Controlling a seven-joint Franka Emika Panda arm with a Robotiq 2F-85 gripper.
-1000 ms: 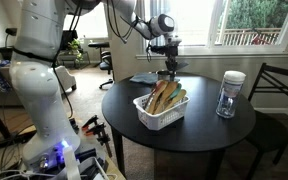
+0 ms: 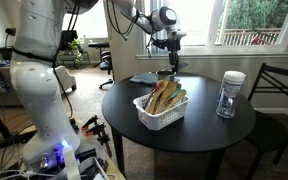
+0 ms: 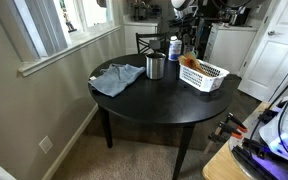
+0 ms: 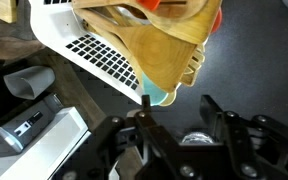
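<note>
My gripper (image 2: 175, 60) hangs over the dark round table, above the metal pot (image 2: 165, 75) in the first exterior view. In the wrist view its fingers (image 4: 141, 122) stand apart with nothing visible between them. The second exterior view shows the metal pot (image 3: 155, 66) upright on the table. A white basket (image 2: 162, 118) holds wooden utensils (image 2: 165, 97) leaning out of it. From the wrist, the utensils (image 4: 156, 55) and a teal spatula (image 4: 153, 91) show at the upper left. The metal pot (image 4: 196, 138) lies partly hidden behind the gripper.
A white-lidded container (image 2: 230, 94) stands at the table's right. A grey-blue cloth (image 3: 118, 79) lies beside the pot. A dark chair (image 2: 276, 105) stands right of the table. The table's front stretch (image 3: 154, 105) is bare.
My gripper has risen away from the pot and shifted slightly right. The basket, its utensils and the container have stayed in place.
</note>
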